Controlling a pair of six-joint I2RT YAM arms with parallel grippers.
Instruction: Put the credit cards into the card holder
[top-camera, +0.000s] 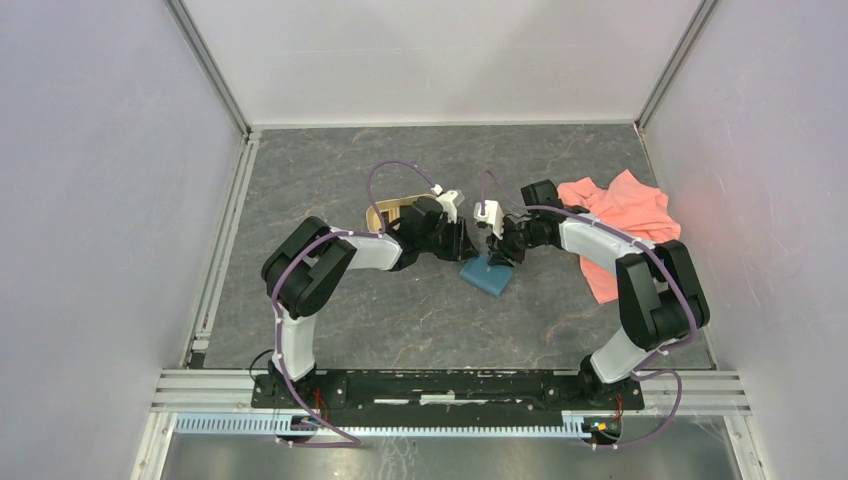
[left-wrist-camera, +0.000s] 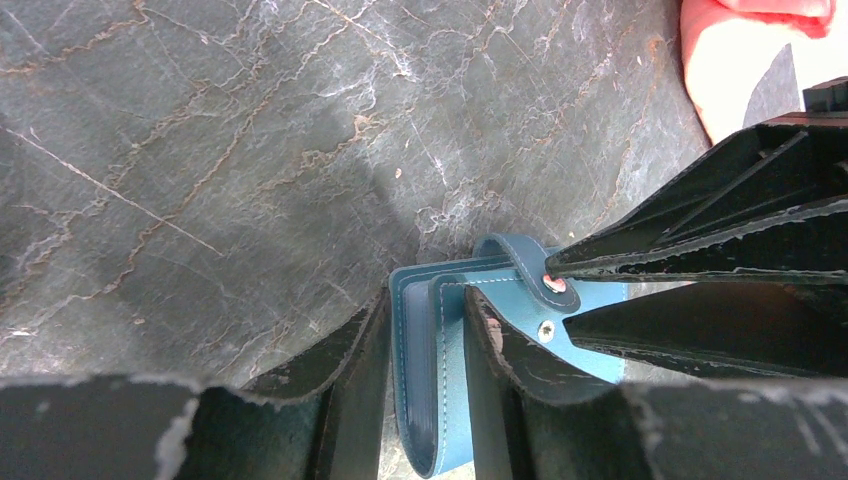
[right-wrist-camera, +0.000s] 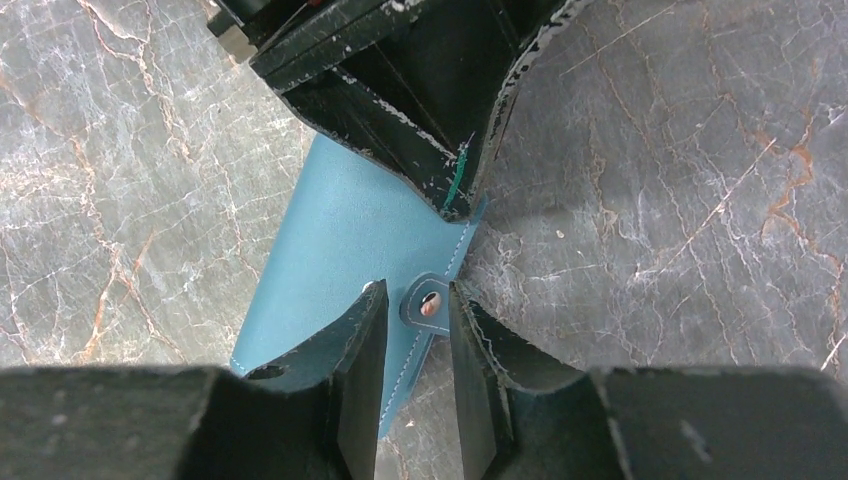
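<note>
The blue card holder (top-camera: 485, 278) lies mid-table with both grippers over it. In the left wrist view my left gripper has its fingertips part open at the holder's (left-wrist-camera: 520, 330) side edge; my right gripper's dark fingers (left-wrist-camera: 650, 250) reach to the snap strap (left-wrist-camera: 515, 250) from the right. In the right wrist view my right gripper straddles the strap's snap end (right-wrist-camera: 428, 305), fingertips part open, while the left gripper's body covers the holder's (right-wrist-camera: 350, 220) upper part. I cannot make out any credit cards.
A tan tray (top-camera: 390, 203) sits behind my left gripper, partly hidden. A crumpled pink cloth (top-camera: 630, 205) lies at the right behind the right arm. The table's back and front middle are clear.
</note>
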